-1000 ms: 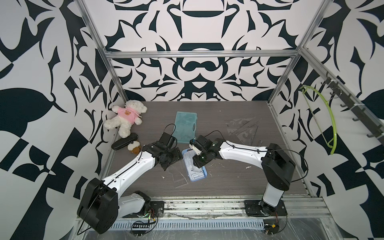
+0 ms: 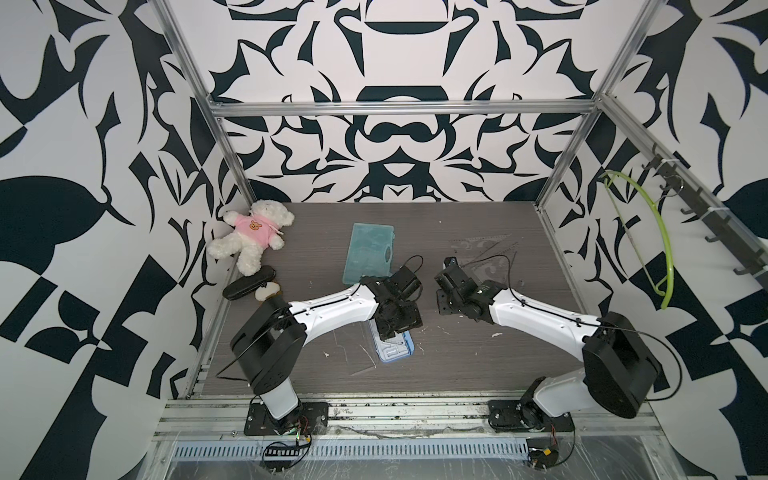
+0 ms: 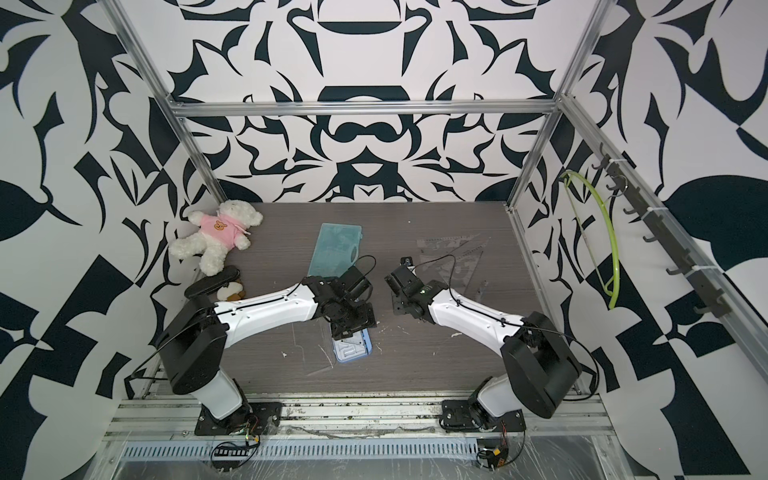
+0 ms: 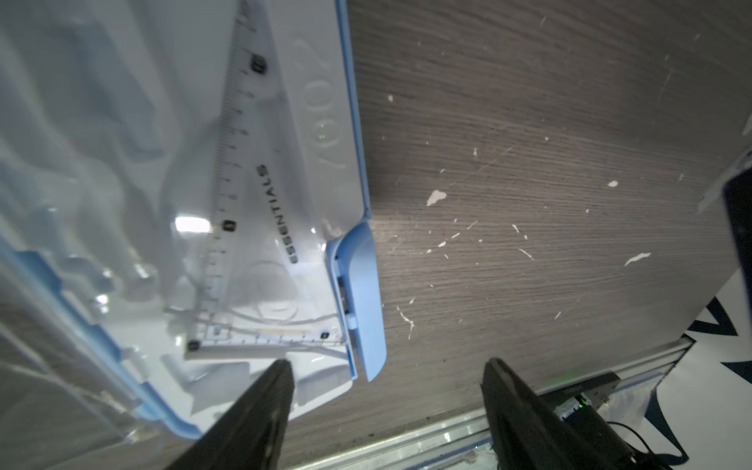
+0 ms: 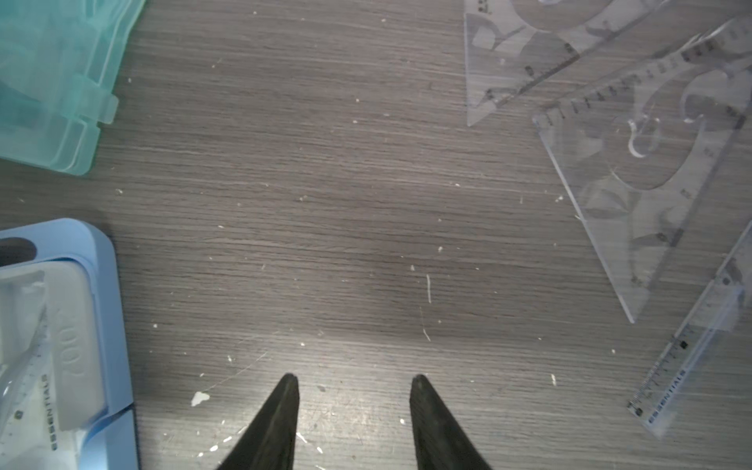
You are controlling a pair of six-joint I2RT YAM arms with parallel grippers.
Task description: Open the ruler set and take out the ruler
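The blue ruler case lies on the table, partly covered by my left arm in both top views. Seen from the left wrist, a clear set square marked ESSENTIALS lies in the white tray of the case. My left gripper hangs above the case's right edge with its fingers apart and nothing between them. Over bare table to the right of the case, my right gripper is open and empty. A small clear ruler lies on the table at the right.
Two clear set squares lie loose near the small ruler. A teal case stands behind the blue one. A white teddy bear and a dark pouch are at the left. Table between the blue case and loose rulers is clear.
My right arm has drawn back to the right, away from the blue case. The left arm has swung rightward and now reaches over the case.
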